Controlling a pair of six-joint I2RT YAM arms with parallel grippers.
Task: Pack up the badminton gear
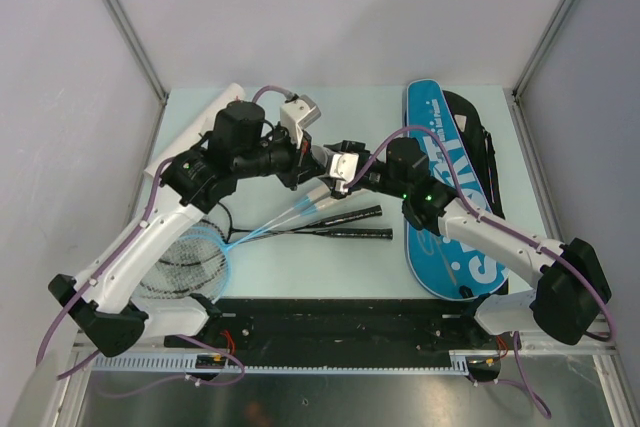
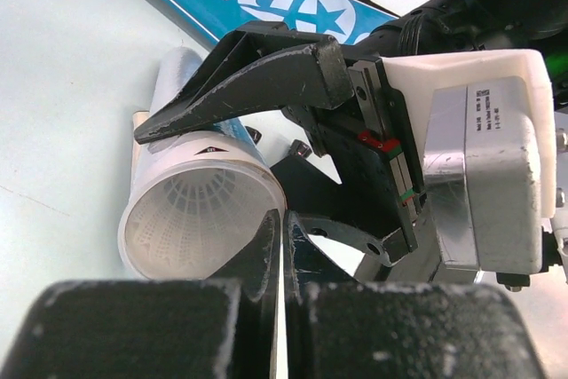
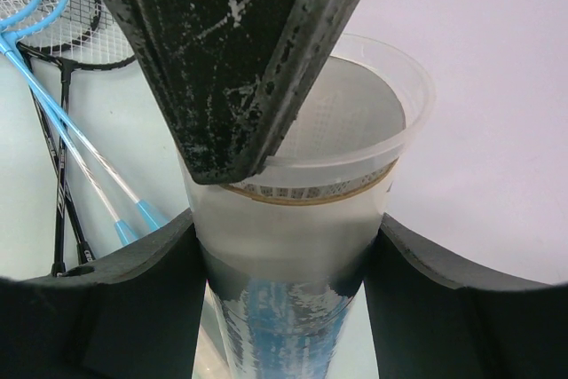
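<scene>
A white shuttlecock tube (image 3: 284,246) is held upright in my right gripper (image 1: 335,162), its fingers closed around it. In the left wrist view the tube's open rim (image 2: 186,219) faces the camera, with a white inside. My left gripper is shut at that rim; whether it grips a cap or edge is unclear, and nothing thick shows between its fingers. Badminton rackets (image 1: 330,232) lie on the table below, their heads at the near left. The blue racket bag (image 1: 455,257) lies on the right side.
A rolled white item (image 1: 180,132) lies at the back left, partly behind my left arm. The table (image 1: 350,107) is clear at the back middle. The bag's black side and strap lie at the right.
</scene>
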